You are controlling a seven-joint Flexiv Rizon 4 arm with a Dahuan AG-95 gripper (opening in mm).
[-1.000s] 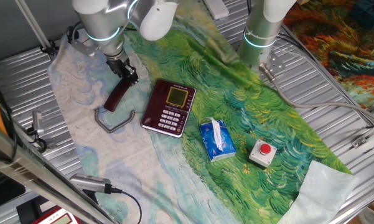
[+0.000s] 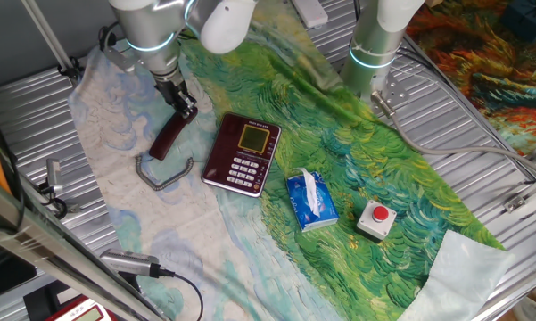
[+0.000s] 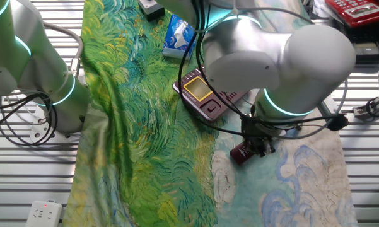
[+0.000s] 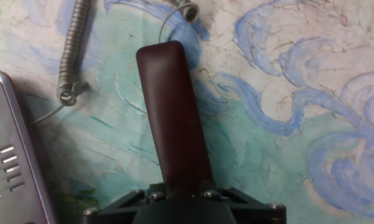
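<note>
A dark red phone handset (image 2: pixel 172 135) lies on the patterned cloth beside its phone base (image 2: pixel 242 154), joined to a coiled grey cord (image 2: pixel 167 185). My gripper (image 2: pixel 185 105) is down at the handset's upper end in exterior view 1. From the wrist, the handset (image 4: pixel 174 112) runs up from between the gripper's (image 4: pixel 183 194) two fingers, one at either side. Whether they press on it cannot be made out. The base (image 4: pixel 12 155) shows at the left edge there. In exterior view 2 the arm covers much of the handset (image 3: pixel 242 153).
A blue tissue pack (image 2: pixel 310 201) and a red-button box (image 2: pixel 375 220) stand right of the base. A pale sheet (image 2: pixel 459 276) lies at the cloth's lower right. My own arm's column (image 2: pixel 373 62) rises at the back. Cloth left of the handset is clear.
My arm has shifted slightly right in exterior view 1, and the handset's upper end shows more beside the gripper. The handset's lower end, base and cord look unmoved.
</note>
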